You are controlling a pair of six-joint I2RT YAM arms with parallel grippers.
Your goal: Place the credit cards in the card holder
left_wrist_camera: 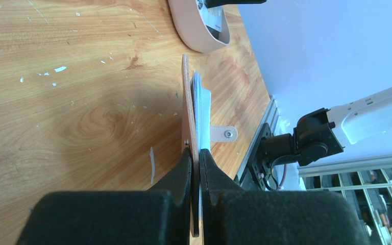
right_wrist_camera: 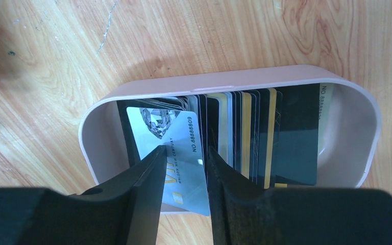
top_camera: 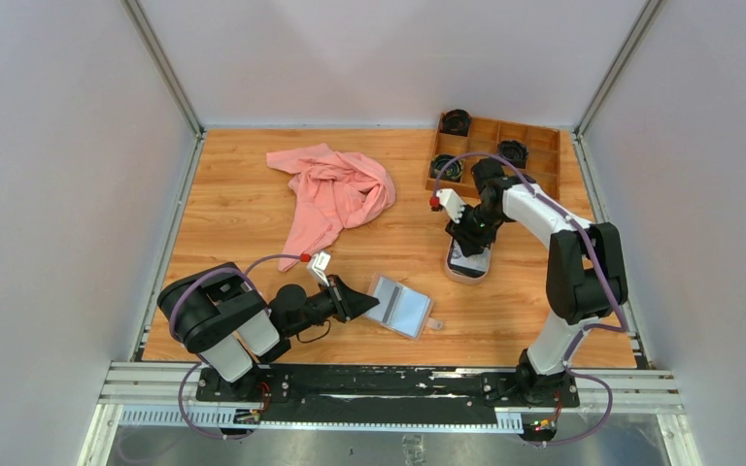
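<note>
A pink plastic box (right_wrist_camera: 227,76) of stacked cards (right_wrist_camera: 296,132) sits right of centre. My right gripper (top_camera: 461,238) is down at it, fingers part open around a light-blue diamond-printed card (right_wrist_camera: 178,178) at the left end; whether it grips cannot be told. The card holder (top_camera: 403,306), with clear sleeves and a snap tab, is held flat, face up, over the table in front. My left gripper is shut on the holder's edge, which stands upright between its fingers in the left wrist view.
A wooden compartment tray (top_camera: 539,146) with black coils stands behind the box. A pink cloth (top_camera: 335,194) lies at the back left. The table between them is clear.
</note>
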